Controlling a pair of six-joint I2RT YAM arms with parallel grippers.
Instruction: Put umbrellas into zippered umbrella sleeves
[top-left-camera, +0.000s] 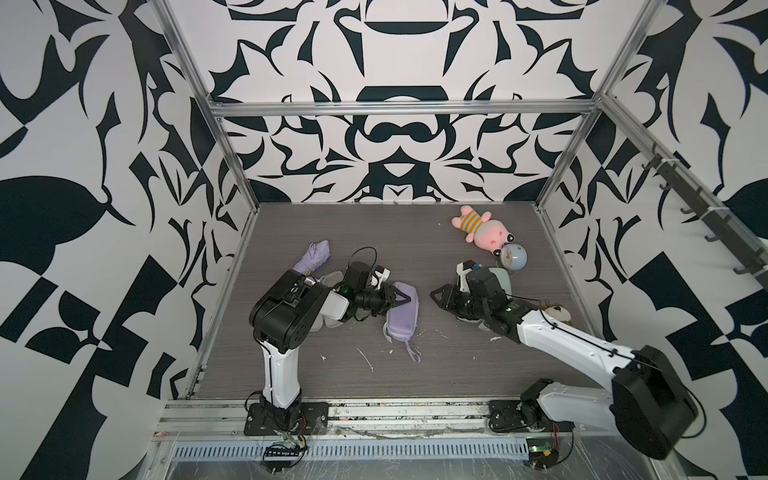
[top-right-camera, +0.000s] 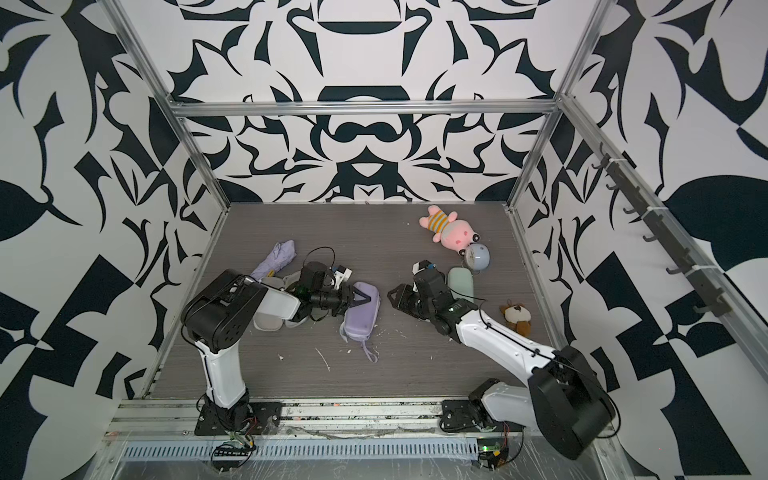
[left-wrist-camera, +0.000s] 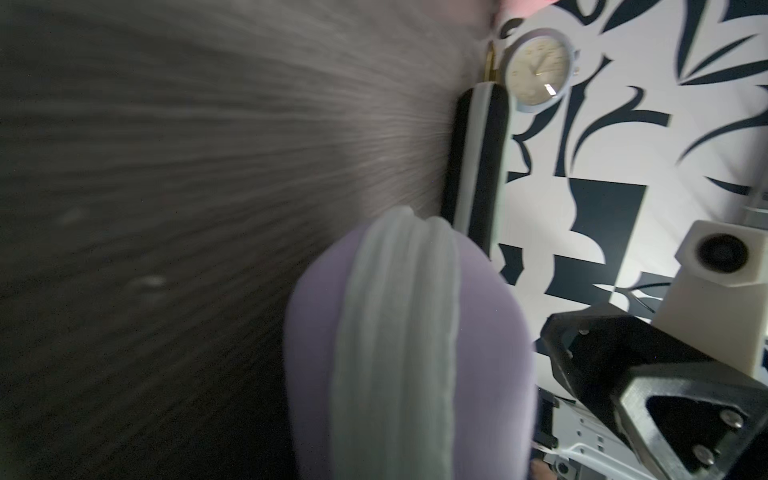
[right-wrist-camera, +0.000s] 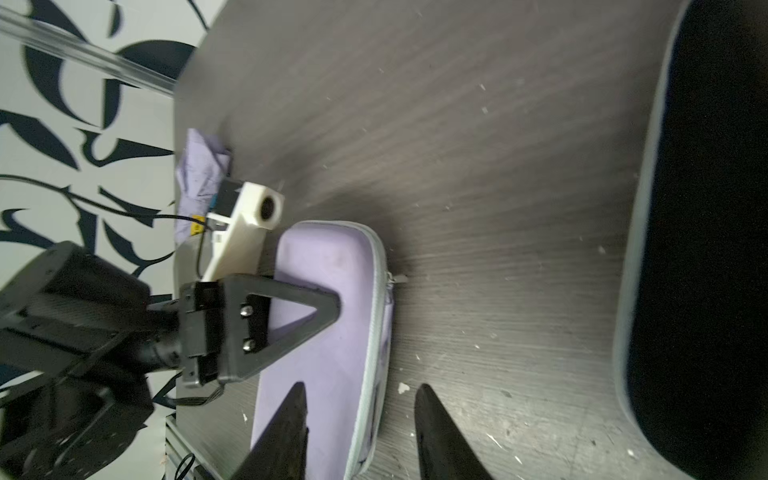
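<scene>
A lavender zippered sleeve lies mid-table with its strap toward the front. My left gripper is over its back part, part open, with the sleeve in the lower middle of the left wrist view, left of the visible finger. A folded lavender umbrella lies at the left, behind grey sleeves that the left arm partly hides. My right gripper is part open just right of the lavender sleeve, apparently with nothing between its fingers.
A black case and a mint case lie right. A pink plush toy, a grey-blue round object and a brown toy sit along the right. The back middle is clear.
</scene>
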